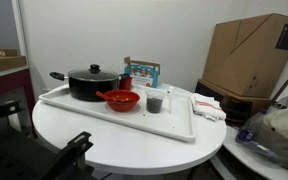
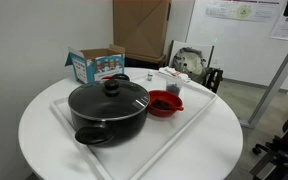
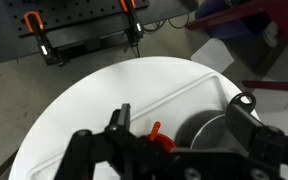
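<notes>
On the white tray (image 1: pixel 179 127) stands a black pot (image 1: pixel 92 83) with its lid on; its knob shows well in exterior view 2. Beside the pot sits a red bowl (image 2: pixel 164 104) with dark contents and a red utensil (image 3: pixel 155 130) across it. A clear container (image 1: pixel 155 103) with something dark inside is to the bowl's right. My gripper is open over the table's side, its two dark fingers (image 3: pixel 120 122) wide apart with nothing between them. Below that gap, the wrist view shows part of the bowl and the pot (image 3: pixel 214 134).
A blue-and-white open cardboard box (image 2: pixel 96 64) stands behind the pot. A cloth (image 1: pixel 208 107) lies at the table's right. The round white table (image 1: pixel 114 155) is bare along its front edge. Large brown boxes (image 1: pixel 249 55) stand beyond it.
</notes>
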